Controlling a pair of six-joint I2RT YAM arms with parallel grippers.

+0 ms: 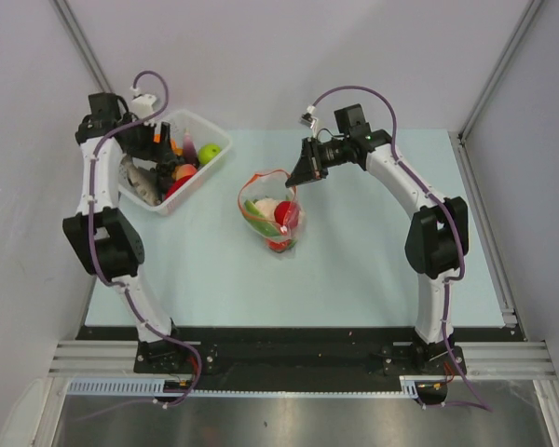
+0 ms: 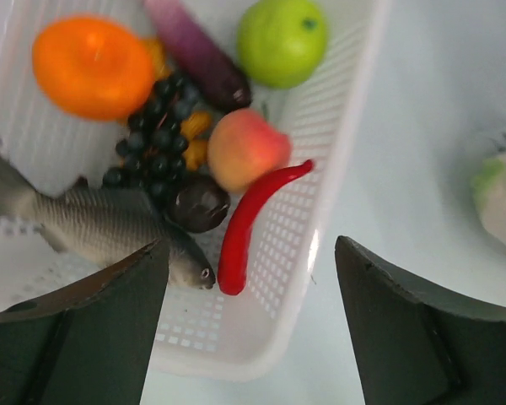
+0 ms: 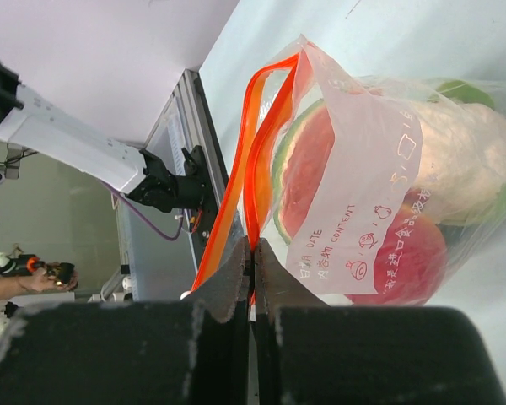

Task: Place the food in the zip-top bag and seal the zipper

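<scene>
The zip top bag stands at the table's middle with its orange zipper open, holding watermelon, a red round item, a pale item and green food. My right gripper is shut on the bag's rim by the zipper. My left gripper is open above the white bin, over a fish, red pepper, avocado, peach, grapes, green apple, orange and eggplant.
The bin sits at the back left of the pale table. The table's front and right areas are clear.
</scene>
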